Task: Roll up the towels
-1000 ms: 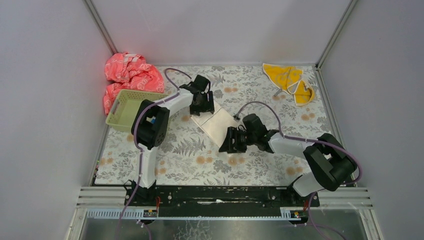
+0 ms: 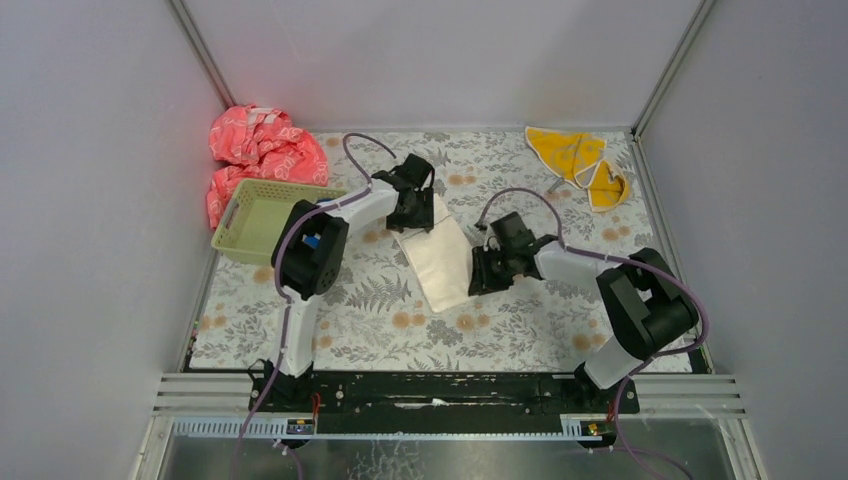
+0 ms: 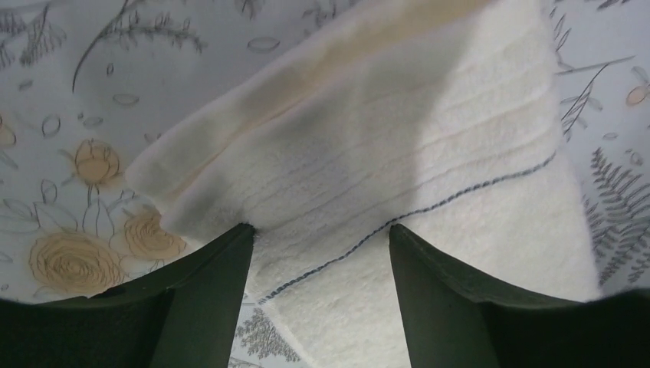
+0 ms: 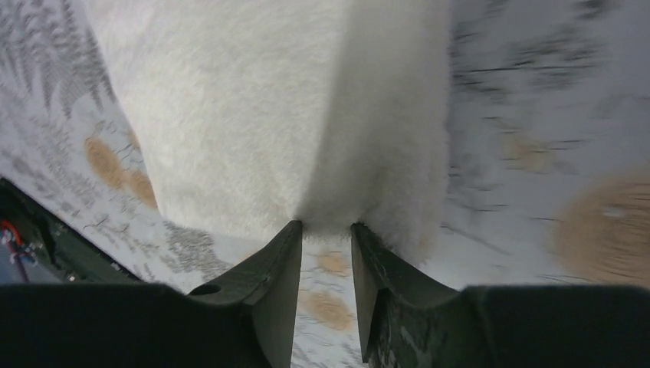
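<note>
A cream towel [image 2: 440,267] with a dark stripe lies slantwise on the table between my two arms. My left gripper [image 2: 411,222] is over its far-left end. In the left wrist view the fingers [image 3: 222,261] stand well apart above the striped part, where the far end shows a raised fold. My right gripper [image 2: 480,287] is at the near-right edge. The right wrist view shows its fingers [image 4: 283,253] a narrow gap apart, with the towel's edge [image 4: 329,228] showing at the tips; whether they touch it is unclear.
To the left stands a green basket [image 2: 258,250], with a crumpled red cloth [image 2: 262,150] behind it. A yellow cloth [image 2: 566,153] lies at the far right. The patterned table [image 2: 370,340] is clear in front of the towel.
My right gripper moved away from the front. Over the last second the towel has turned, its near end shifting left. My left gripper is slightly further right.
</note>
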